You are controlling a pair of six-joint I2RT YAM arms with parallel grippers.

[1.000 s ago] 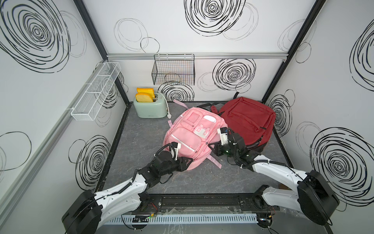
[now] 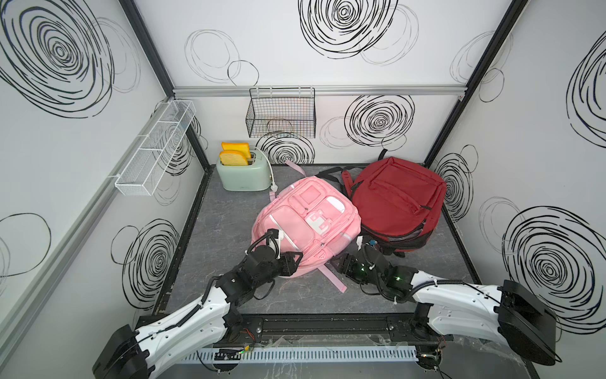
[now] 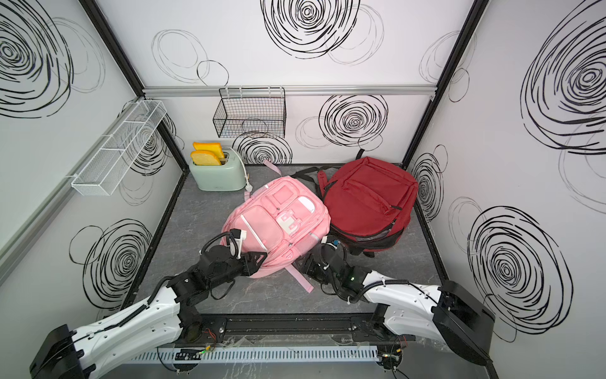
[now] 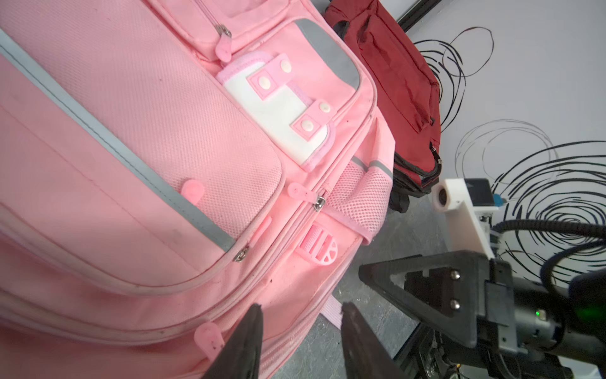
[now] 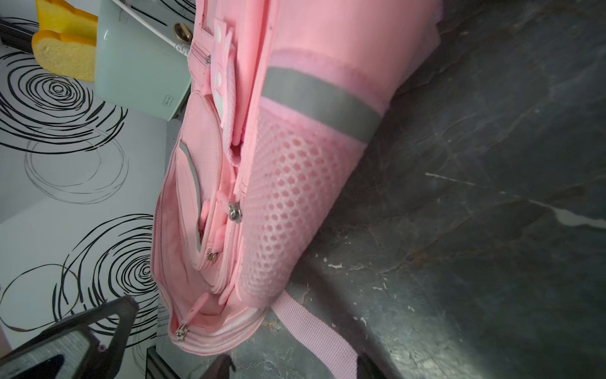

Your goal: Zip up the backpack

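A pink backpack (image 2: 309,214) lies on its back in the middle of the grey table. My left gripper is open over its lower edge, near a zipper pull (image 4: 209,339), with nothing between the fingers. My right gripper stands open low over the table at the backpack's right side, by a mesh side pocket (image 5: 291,208) and a loose pink strap (image 5: 315,334), holding nothing. Another zipper slider (image 5: 181,331) shows at the bottom corner in the right wrist view.
A red backpack (image 2: 397,195) lies right of the pink one. A green toaster (image 2: 243,177) with bread stands at the back left. Wire baskets hang on the walls. The table's left side (image 2: 214,233) is otherwise bare.
My right gripper has moved left and down toward the table's front. The pink backpack has shifted left and toward the front. My left gripper has moved slightly left.
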